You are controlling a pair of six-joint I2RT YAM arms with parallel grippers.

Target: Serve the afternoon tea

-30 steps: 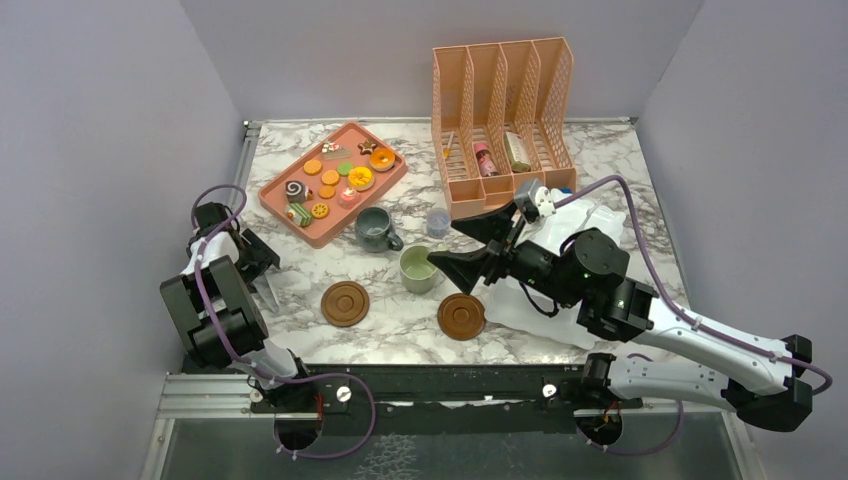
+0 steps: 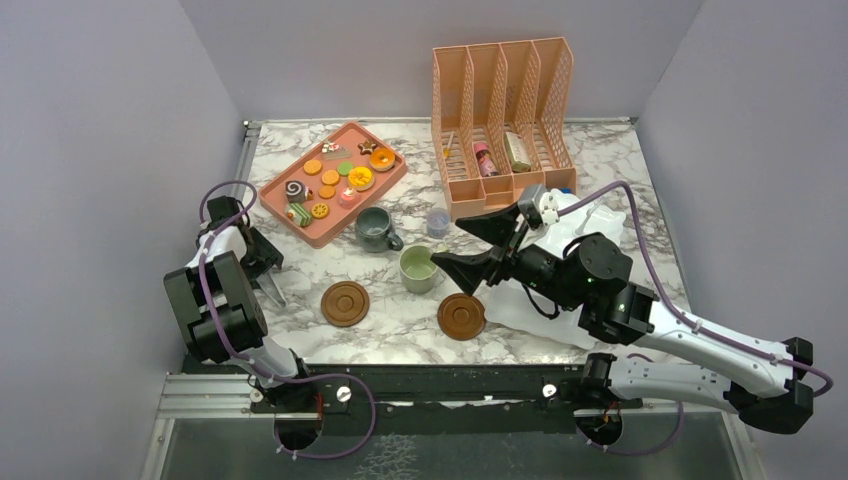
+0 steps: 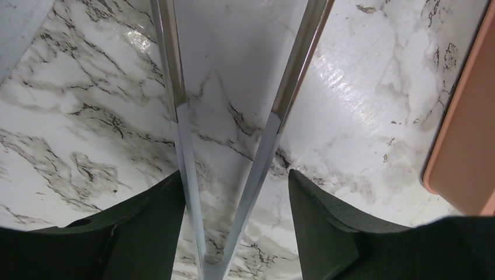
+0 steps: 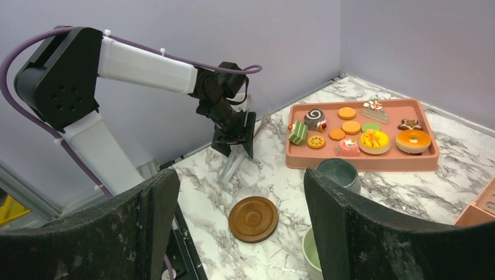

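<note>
Metal tongs (image 3: 261, 149), spread in a V, stand with both arms between the separated fingers of my left gripper. The left finger (image 3: 166, 213) appears close against one tong arm, while a gap shows between the other arm and the right finger. The top view has these tongs (image 2: 270, 289) low at the table's left edge. My right gripper (image 2: 452, 243) is open above the green cup (image 2: 418, 270), with nothing held. A dark mug (image 2: 375, 230) stands beside the pink tray (image 2: 318, 240) of sweets. Two brown coasters (image 2: 345, 304) (image 2: 461, 317) lie in front.
A peach divided rack (image 2: 465, 198) holding a pink can (image 2: 485, 160) and other items stands at the back right. A small clear cup (image 2: 437, 222) is near it. White plastic (image 2: 520, 312) lies under the right arm. Marble between the tongs and the left coaster is clear.
The right arm has shifted slightly to the right; the tray, cups and coasters look unmoved.
</note>
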